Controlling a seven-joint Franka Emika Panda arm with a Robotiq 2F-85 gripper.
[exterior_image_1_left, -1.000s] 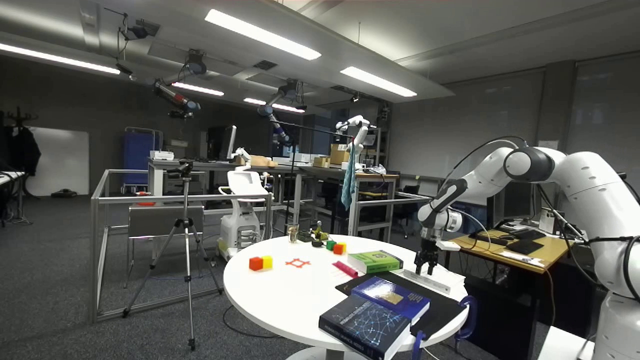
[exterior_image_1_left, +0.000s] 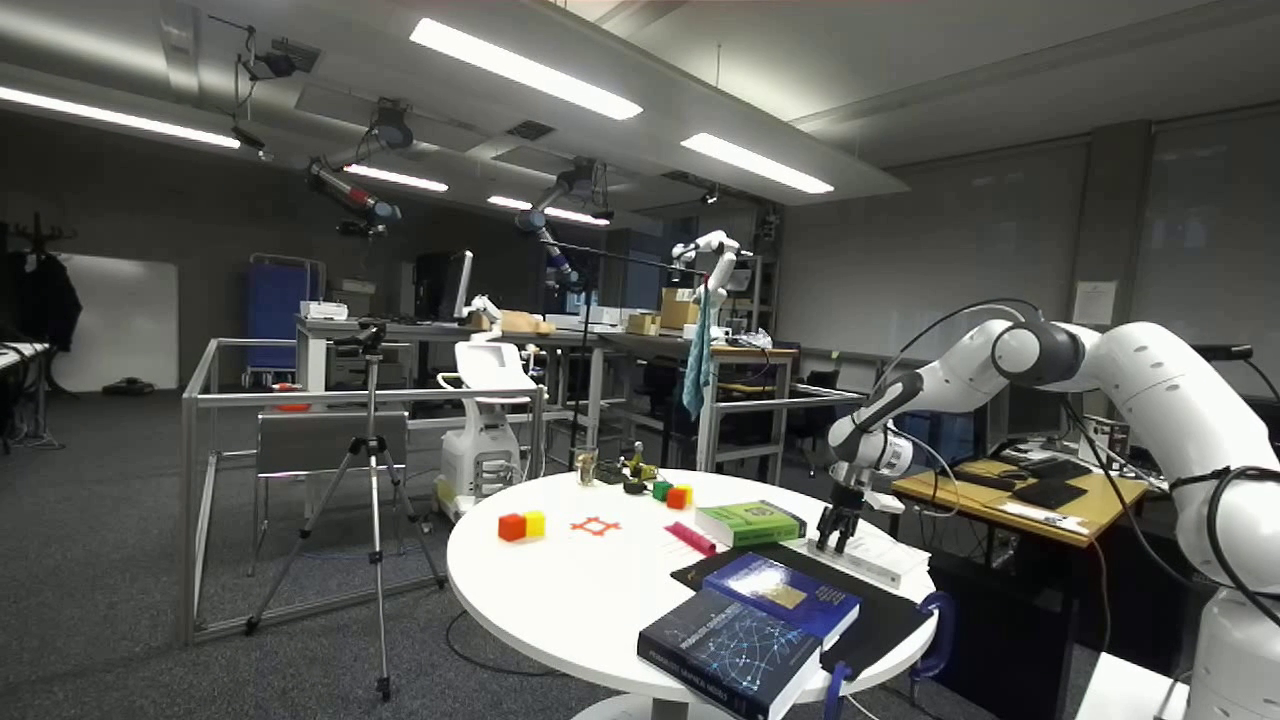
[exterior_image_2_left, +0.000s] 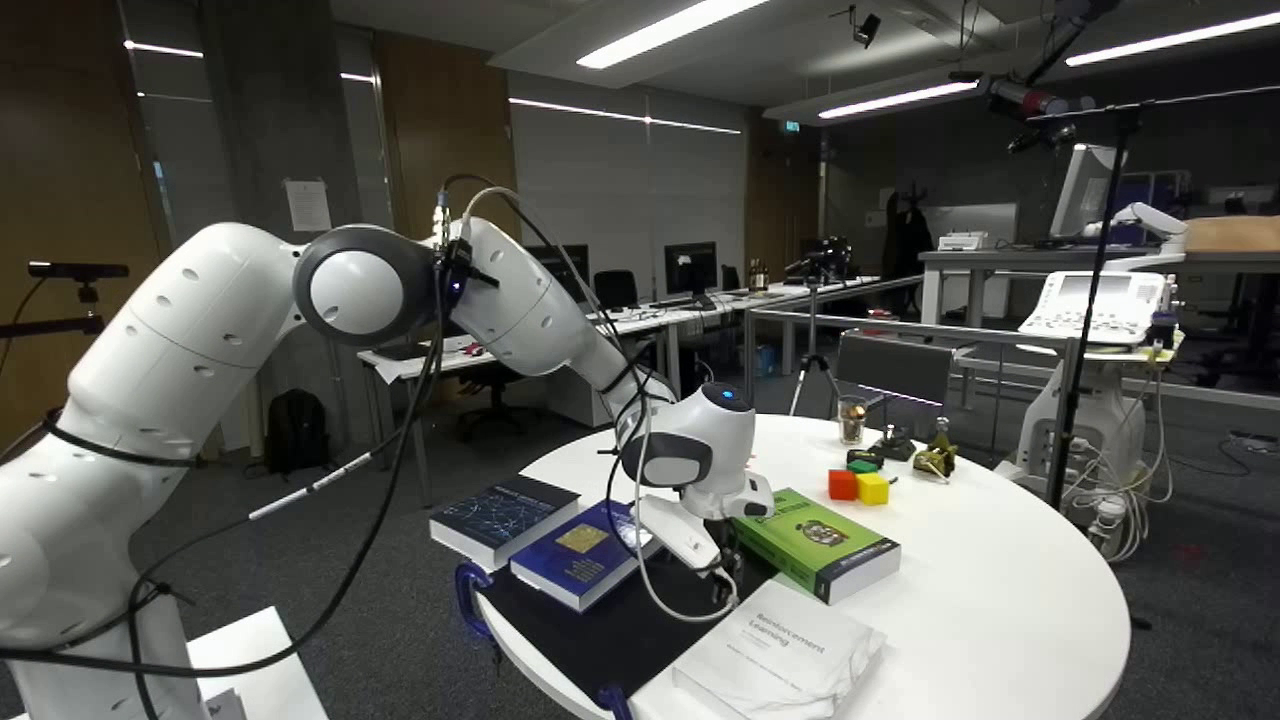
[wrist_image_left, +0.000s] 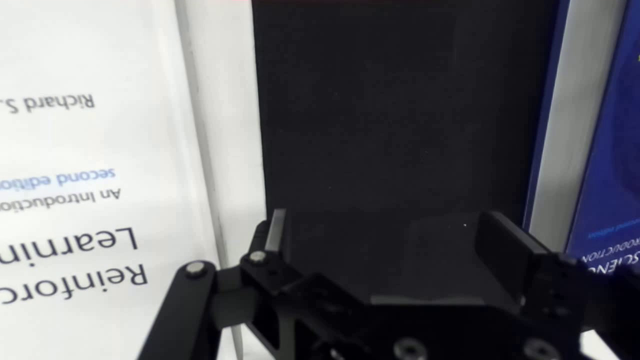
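Note:
My gripper stands open, its black fingers spread wide over the black mat (wrist_image_left: 390, 120) with nothing between them. On the left of the wrist view lies the white Reinforcement Learning book (wrist_image_left: 90, 144), its edge beside my left finger. Over on the right is a blue book (wrist_image_left: 615, 168), close to the other finger. In exterior view 1 the gripper (exterior_image_1_left: 836, 540) hangs low in front of the white book (exterior_image_1_left: 882, 557). A green book (exterior_image_2_left: 816, 536) lies beyond the gripper in exterior view 2, where the arm partly hides the fingers.
A dark blue book (exterior_image_1_left: 734, 648) lies at the table's near edge. Red and yellow blocks (exterior_image_1_left: 521, 526), a red frame (exterior_image_1_left: 595, 526) and a pink object (exterior_image_1_left: 690, 538) sit farther off. Blue clamps (exterior_image_1_left: 942, 630) stick up at the rim. The table's left part is mostly clear.
The arm has come down and slightly leftward in exterior view 1, bringing the gripper lower near the white book. The books and blocks have stayed put.

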